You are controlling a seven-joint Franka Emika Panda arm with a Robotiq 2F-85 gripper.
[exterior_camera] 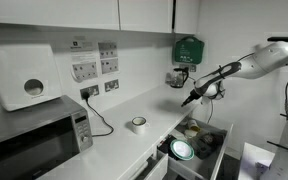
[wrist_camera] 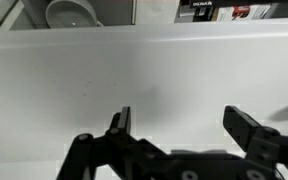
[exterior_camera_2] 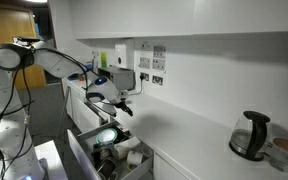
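My gripper is open and empty, its two black fingers spread wide above a bare white counter (wrist_camera: pixel 84 85). From the side, the gripper (exterior_camera: pixel 188 100) hangs over the far part of the counter, by the open drawer. The other exterior view has the gripper (exterior_camera_2: pixel 126 108) above the counter edge, just behind the drawer (exterior_camera_2: pixel 79 150). Inside the drawer lie a white bowl or plate with a green rim (exterior_camera: pixel 182 149) and several pots and dishes. A round grey pot (wrist_camera: pixel 72 12) shows at the top of the wrist view.
A white canister (exterior_camera: pixel 138 125) and a microwave (exterior_camera: pixel 39 145) stand along the counter. A glass kettle (exterior_camera: pixel 178 77) is at its far end, near a green wall box (exterior_camera: pixel 188 51). Wall cabinets (exterior_camera_2: pixel 204 30) overhang the counter, whose middle is clear.
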